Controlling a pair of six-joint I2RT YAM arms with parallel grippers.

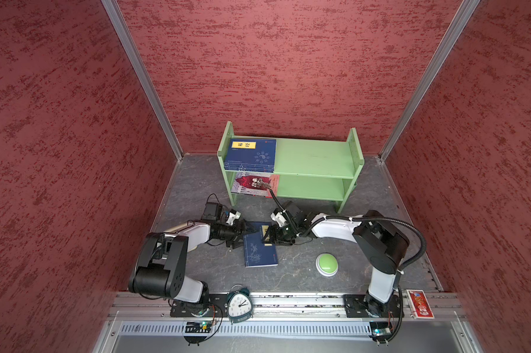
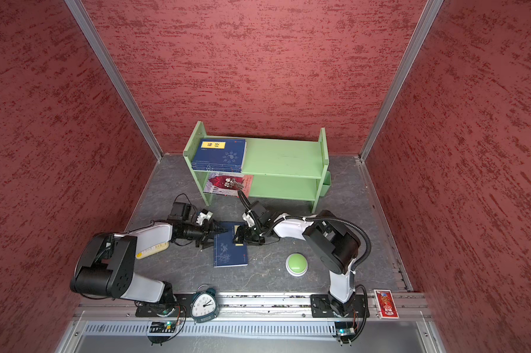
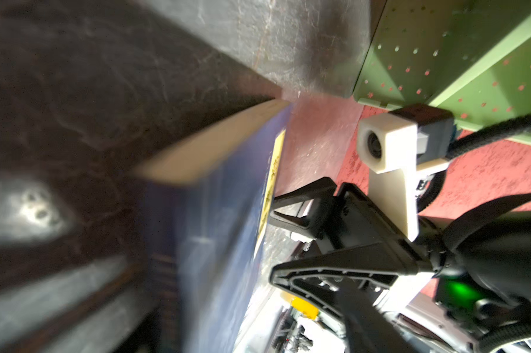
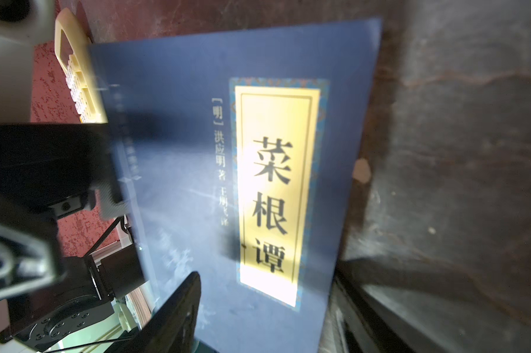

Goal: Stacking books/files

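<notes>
A blue book (image 1: pixel 257 256) with a yellow title label (image 4: pixel 271 211) lies on the grey table in front of the green shelf. My left gripper (image 1: pixel 239 234) is at the book's left edge, its fingers part open; in the blurred left wrist view the book's edge (image 3: pixel 212 141) looms close, and whether it is between the fingers is unclear. My right gripper (image 1: pixel 274 236) stands open over the book's right edge beside the label, fingertips low against it.
The green shelf (image 1: pixel 312 156) holds stacked blue books (image 1: pixel 250 158) above and a colourful book (image 1: pixel 247 183) below. A green button (image 1: pixel 327 263) sits front right, a clock (image 1: pixel 239 306) at the front rim, a card box (image 1: pixel 419 303) at the right.
</notes>
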